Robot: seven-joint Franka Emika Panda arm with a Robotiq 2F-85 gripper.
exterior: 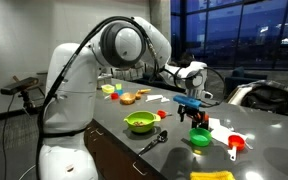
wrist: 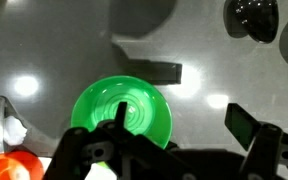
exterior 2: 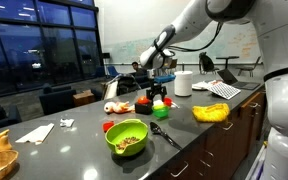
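My gripper hangs above the table with its fingers apart, and nothing is between the fingers in the wrist view. Below it, toward the left finger (wrist: 109, 132), lies a small round green bowl (wrist: 122, 108) that looks empty. That bowl (exterior: 199, 139) also stands on the dark table in exterior view 1, under and slightly to the right of the gripper (exterior: 189, 121). An orange-red bowl with a handle (wrist: 19, 165) shows at the lower left of the wrist view. Part of a black utensil (wrist: 254, 16) lies at its upper right.
A larger green bowl (exterior: 141, 125) and a black utensil (exterior: 153, 143) lie left of the arm. A red pan (exterior: 236, 142), white paper (exterior: 220, 130) and a yellow cloth (exterior: 212, 175) are around the right side. A woven basket, white paper and an orange item lie at the left of exterior view 2.
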